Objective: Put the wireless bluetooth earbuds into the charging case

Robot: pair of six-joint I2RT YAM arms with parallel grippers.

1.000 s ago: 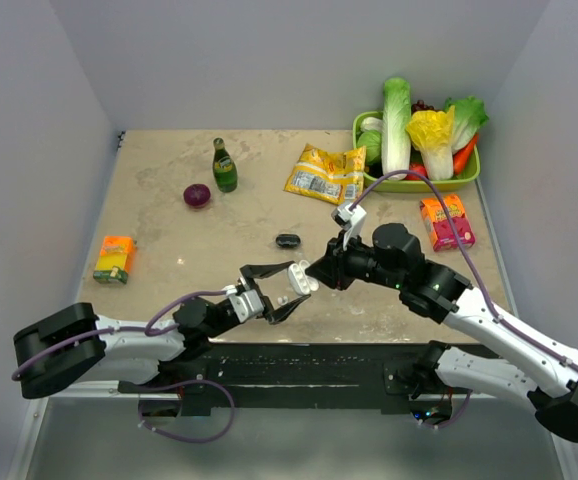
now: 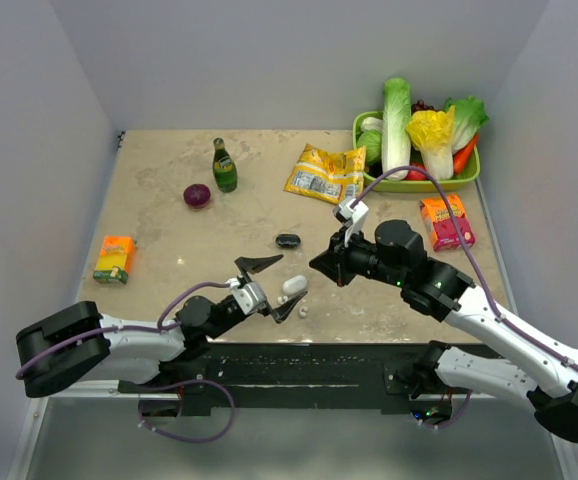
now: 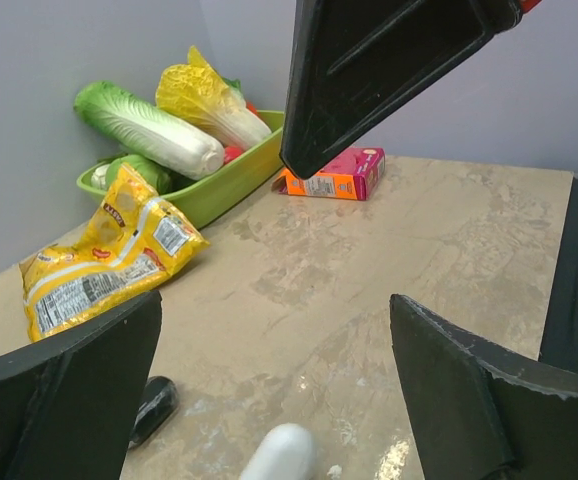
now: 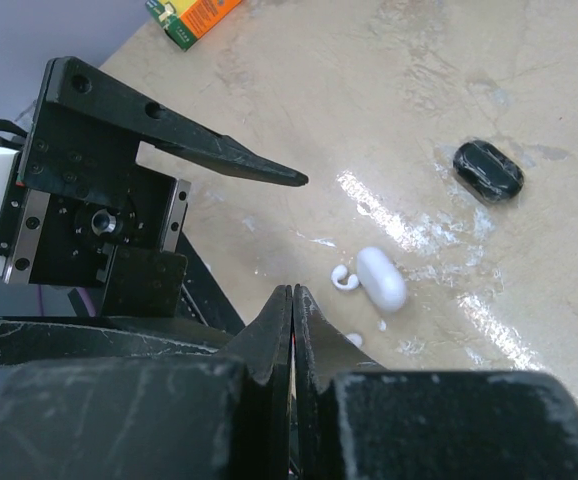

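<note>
The white charging case (image 2: 295, 285) looks closed and appears to lie on the table, below both grippers. It also shows in the right wrist view as a smooth white capsule (image 4: 381, 279). One white earbud (image 4: 344, 278) lies beside it; another (image 4: 354, 340) is partly hidden by my right gripper's fingertips. My left gripper (image 2: 291, 276) is open, its fingers spread wide with nothing held; the case (image 3: 281, 455) shows low between them in the left wrist view. My right gripper is shut, its fingertips together and nothing between them.
A black oval case (image 2: 288, 241) lies just beyond the grippers. Farther back are a yellow bag (image 2: 326, 172), a green bottle (image 2: 225, 168), an onion (image 2: 197, 196) and a green vegetable basket (image 2: 455, 184). Boxes stand left (image 2: 115, 259) and right (image 2: 447, 222). The table's left middle is clear.
One second ago the white case was open at my right fingertips, between the left fingers.
</note>
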